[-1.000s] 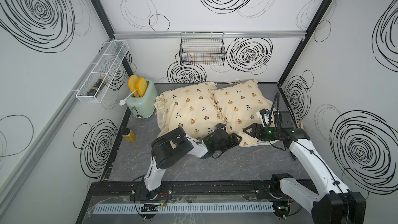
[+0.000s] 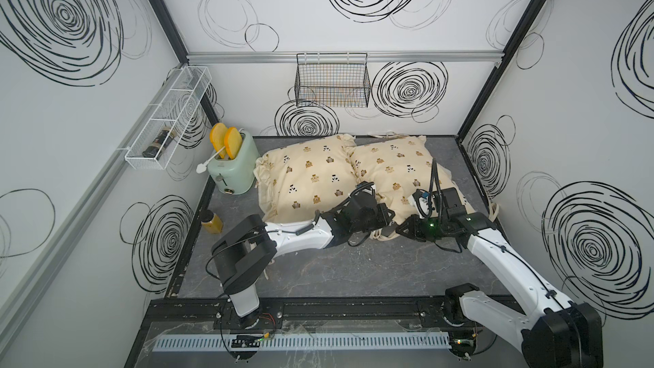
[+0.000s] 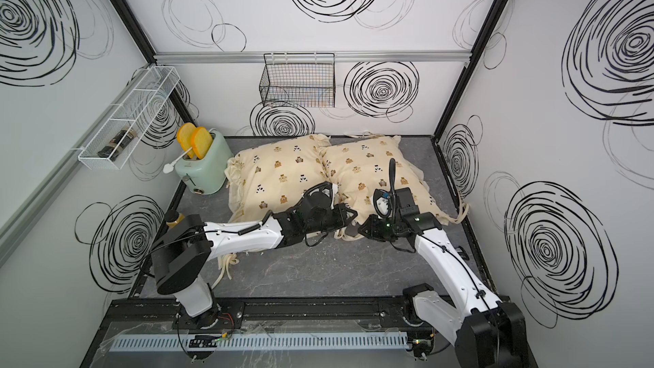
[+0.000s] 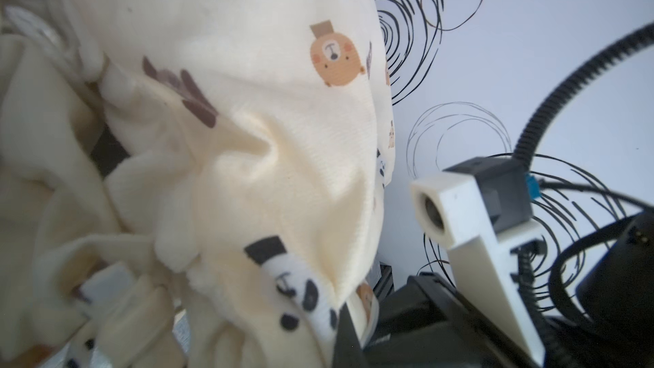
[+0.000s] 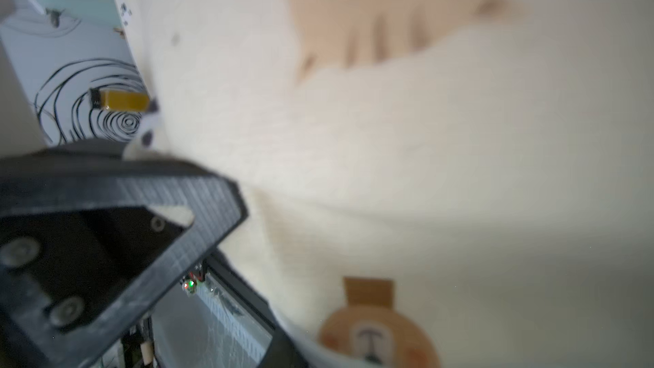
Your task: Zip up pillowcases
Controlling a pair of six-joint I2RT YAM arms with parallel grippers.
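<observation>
Two cream pillowcases with animal prints lie side by side, a left pillowcase and a right pillowcase. My left gripper is shut at the front edge of the right one, where the cloth is bunched; whether cloth lies between its fingers is hidden. Close by on the right, my right gripper is against the same front edge; how far its fingers stand apart is unclear. In the left wrist view bunched cloth hangs in folds. Printed fabric fills most of the right wrist view. The zipper cannot be made out.
A green toaster with bread slices stands at the back left, a yellow bottle in front of it. Wire baskets hang on the walls. The front of the grey table is clear.
My left gripper has risen, the right one sinking and shifting to the front and left towards the other. The right pillowcase's front edge has lifted and bunched up.
</observation>
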